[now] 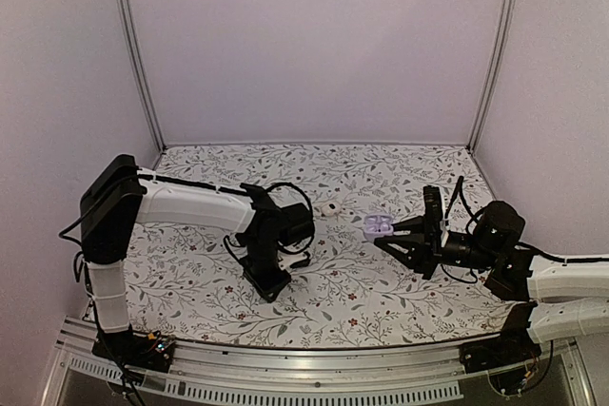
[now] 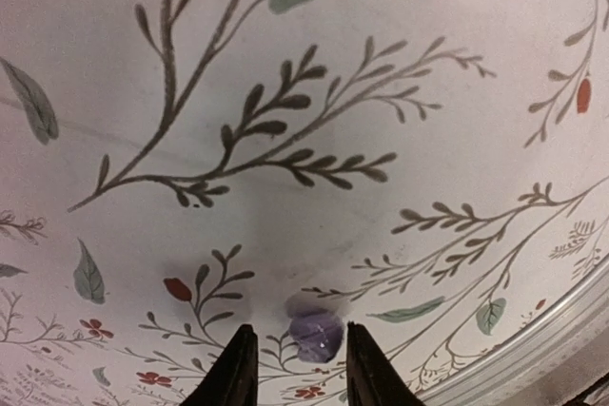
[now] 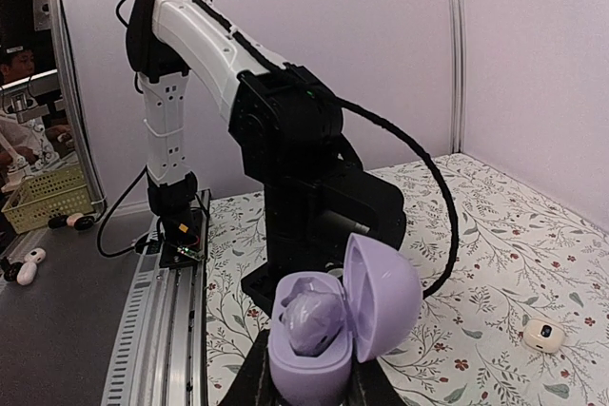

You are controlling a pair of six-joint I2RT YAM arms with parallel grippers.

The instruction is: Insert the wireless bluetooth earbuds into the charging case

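The lilac charging case (image 3: pixel 309 368) is held above the table with its lid (image 3: pixel 383 297) raised. My right gripper (image 1: pixel 395 240) is shut on the case's lower part. Inside the base a rounded glossy shape (image 3: pixel 314 319) shows; I cannot tell for sure whether it is a seated earbud. In the left wrist view, a small purple earbud (image 2: pixel 317 335) sits at the fingertips of my left gripper, which is shut on it. The top view shows the left gripper pointing down at centre left, its tips hidden by its own wrist.
A small white rounded object (image 1: pixel 330 208) lies on the patterned table, behind the gap between the arms. The tabletop (image 1: pixel 347 297) between the grippers is clear except for the small white object. A metal rail (image 1: pixel 314 363) runs along the front edge.
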